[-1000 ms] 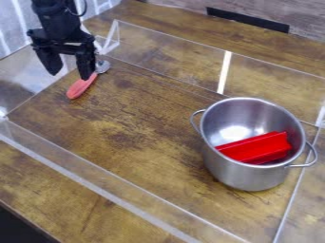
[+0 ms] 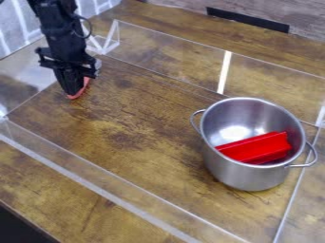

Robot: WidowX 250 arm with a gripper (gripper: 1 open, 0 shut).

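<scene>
The black gripper (image 2: 68, 75) at the upper left is lowered over a small red object (image 2: 80, 89), which it mostly covers. Its fingers look close together; whether anything is between them cannot be made out.
A steel pot (image 2: 250, 169) with handles stands at the right, holding a red block (image 2: 254, 146). The middle of the wooden table (image 2: 140, 133) is clear. Pale strips mark parts of the surface.
The gripper has come down and slightly right onto the red object, which is now mostly hidden behind it.
</scene>
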